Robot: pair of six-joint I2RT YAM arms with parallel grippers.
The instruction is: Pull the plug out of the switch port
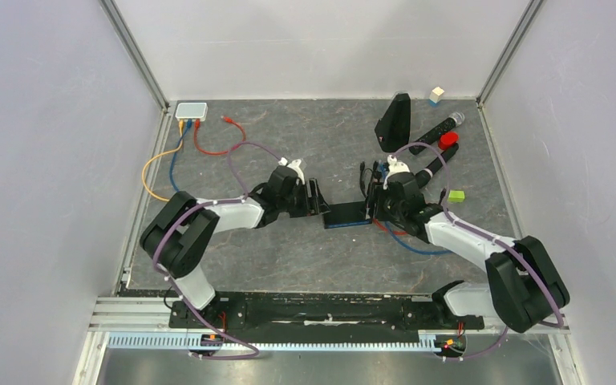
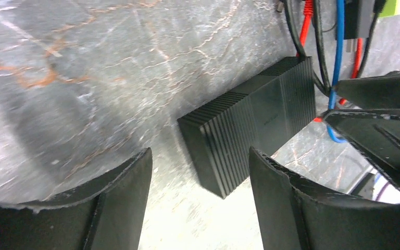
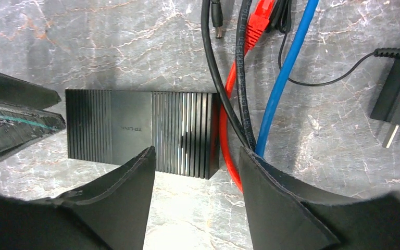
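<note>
A black ribbed box lies mid-table, with cables at its right end; in both wrist views it lies beyond my fingers. My left gripper is at the box's left end, open with nothing between its fingers. My right gripper is at the right end, open, over red, blue and black cables. No plug is seen seated in the box.
A white device with yellow, blue and red cables sits back left. A power adapter, dark stand, microphones, red cylinder and small blocks lie on the right.
</note>
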